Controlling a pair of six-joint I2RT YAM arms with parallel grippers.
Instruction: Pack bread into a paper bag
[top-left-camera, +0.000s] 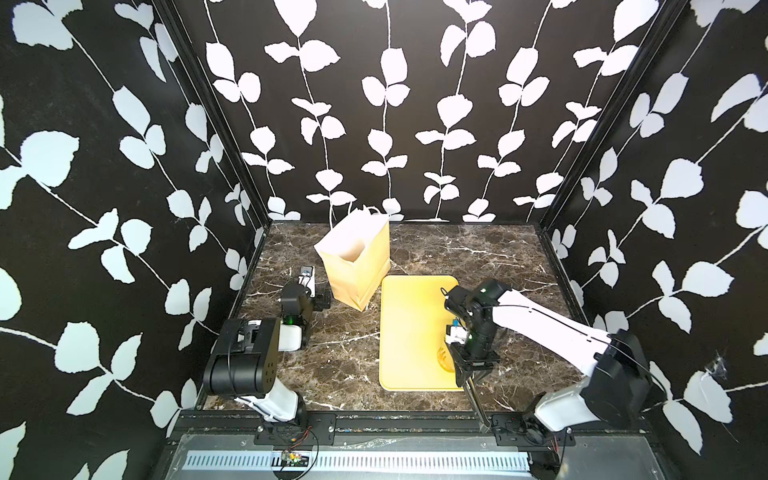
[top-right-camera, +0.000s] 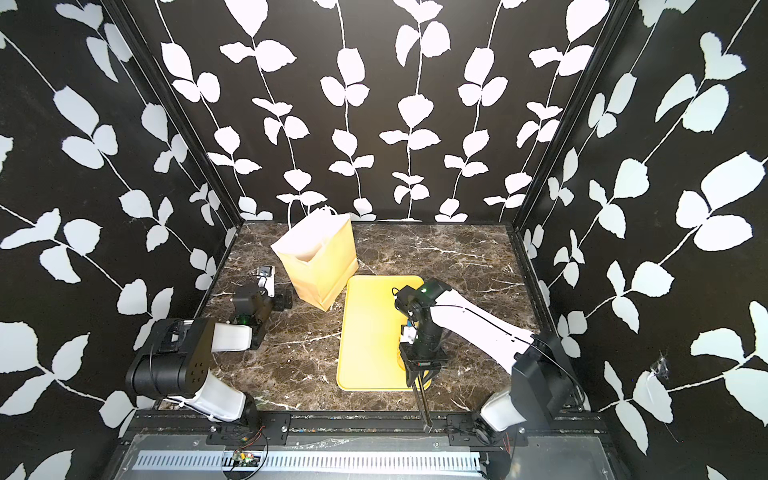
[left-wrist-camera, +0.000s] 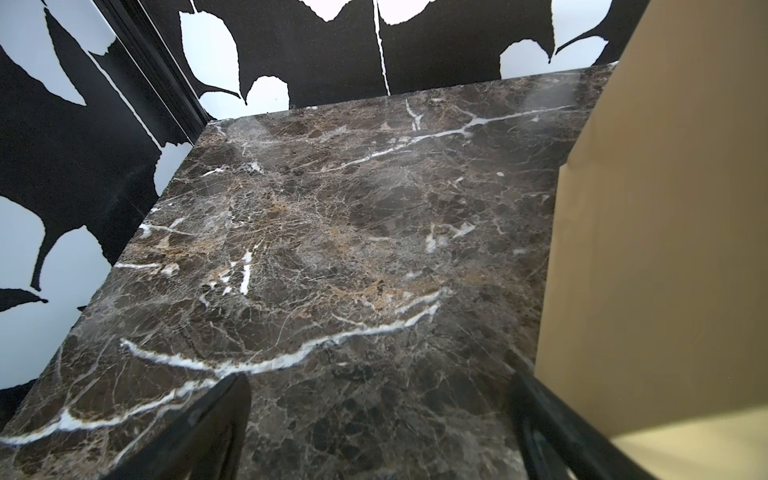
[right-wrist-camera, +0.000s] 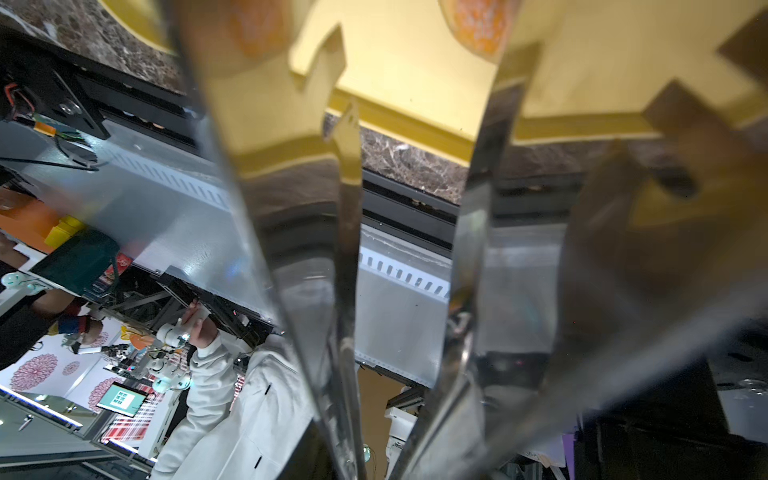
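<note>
The brown paper bag (top-left-camera: 364, 272) stands upright, its mouth open, just behind and left of the yellow tray (top-left-camera: 409, 336). An orange-yellow bread piece (top-left-camera: 445, 359) lies on the tray's right side, partly covered by my right arm; the right wrist view catches an orange piece (right-wrist-camera: 480, 24) at its top. My right gripper (top-left-camera: 472, 369) is over the tray's front right, with metal tongs (top-left-camera: 477, 406) extending toward the front edge. The tong blades are apart; its own fingers are hidden. Open and empty, my left gripper (top-left-camera: 316, 297) stays low beside the bag's left side.
Bare marble tabletop (top-left-camera: 344, 360) lies left of the tray, and more is free behind it. Patterned walls enclose the table on three sides. A metal front rail (top-left-camera: 360, 420) borders it, beneath the tongs' far end.
</note>
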